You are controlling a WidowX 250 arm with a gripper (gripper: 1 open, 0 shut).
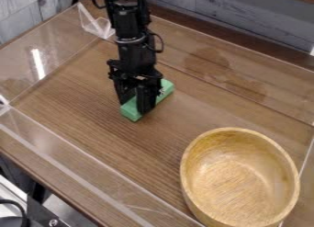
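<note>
The black arm reaches down from the top of the view to my gripper [135,91], which is over a green rectangular object [160,89] lying on the wooden table [86,148]. The gripper is shut on the green object, covering much of its left and middle part.
A large cream oval bowl [240,185] sits at the front right. A clear plastic piece lies at the far left edge, and black cables are at the bottom left. The table around the gripper is mostly clear.
</note>
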